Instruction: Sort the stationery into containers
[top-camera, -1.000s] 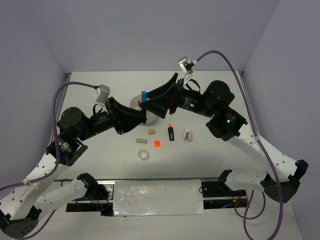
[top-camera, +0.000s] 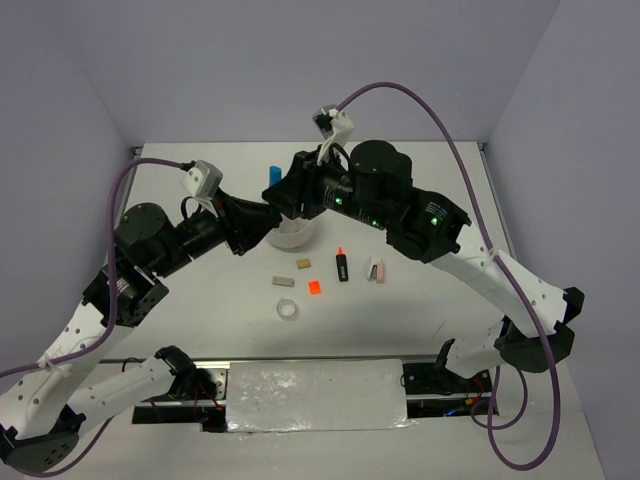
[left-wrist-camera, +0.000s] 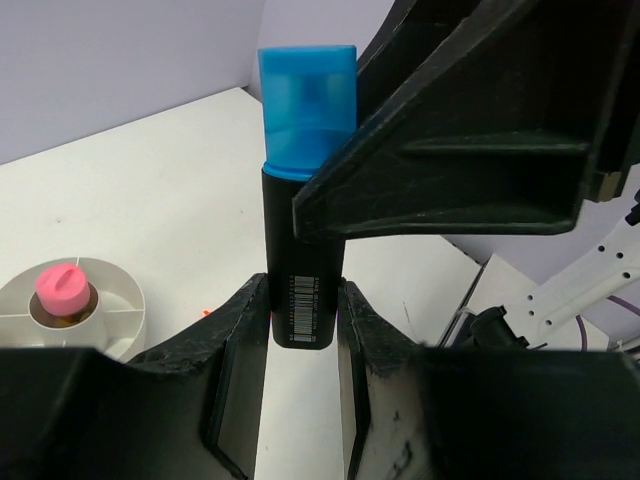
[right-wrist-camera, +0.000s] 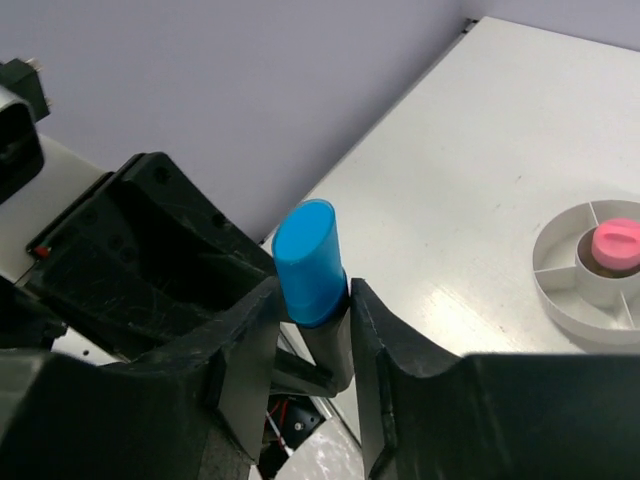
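Note:
A black marker with a blue cap is held upright, its lower body between the fingertips of my left gripper. My right gripper is around the marker's upper part from the other side; whether its fingers grip it is unclear. A round white divided organizer, seen with a pink-topped item in its centre cup in the left wrist view, sits below on the table.
Loose on the white table lie an orange-tipped black marker, a tan block, a grey bar, an orange square, a tape ring and a pale stapler-like item.
Both grippers have risen or moved toward the back with the blue-capped marker; the right arm has also shifted left in the top view.

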